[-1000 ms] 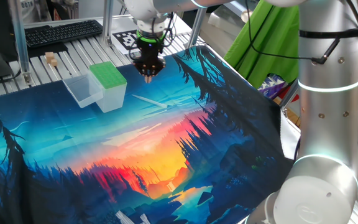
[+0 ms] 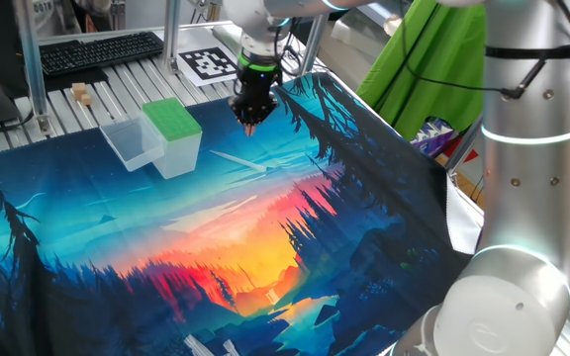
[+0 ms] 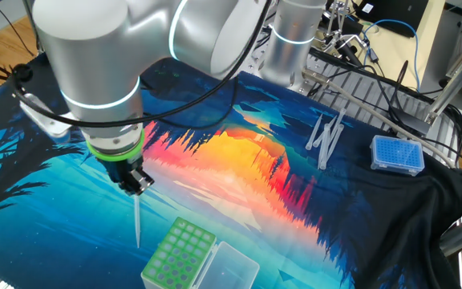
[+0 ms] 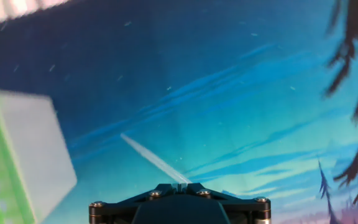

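Note:
A thin whitish stick lies on the printed cloth, beside the box with a green rack top. In the wrist view the stick runs slantwise toward the fingertips, its near end meeting or passing behind them in the picture. My gripper hangs above the cloth, apart from the stick and to the right of the box. Its fingertips look brought together, with nothing visibly held. In the second exterior view the stick appears just below the gripper.
A clear empty lid or tray adjoins the green rack. Several pale slender pieces lie on the cloth's far side, near a blue-topped box. A keyboard sits behind the cloth. The cloth's middle is clear.
In exterior view 1 the gripper has shifted right by a small amount and turned slightly. The stick and box have stayed put.

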